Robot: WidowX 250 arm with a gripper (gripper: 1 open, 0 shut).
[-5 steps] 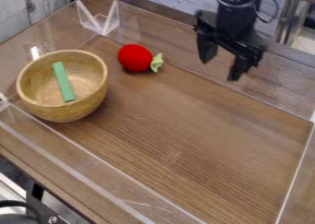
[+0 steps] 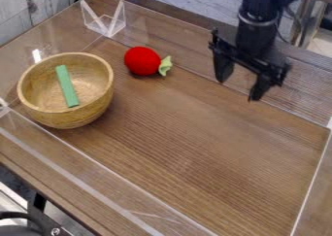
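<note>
My gripper (image 2: pixel 247 63) hangs at the upper right of the camera view over the wooden table, its dark body low near the surface; whether it is open or shut is unclear. To its left sits a red round object (image 2: pixel 142 58) with a small pale green piece at its right side. A wooden bowl (image 2: pixel 88 110) at the left holds a long green object (image 2: pixel 66 94).
A clear wire-like or plastic holder (image 2: pixel 104 18) stands at the back left. The middle and front of the table (image 2: pixel 195 162) are bare. A dark cable or part shows at the bottom left edge.
Compared with about a second ago, my gripper sits slightly to the right and reaches lower in the view. The red object and the bowl are unchanged.
</note>
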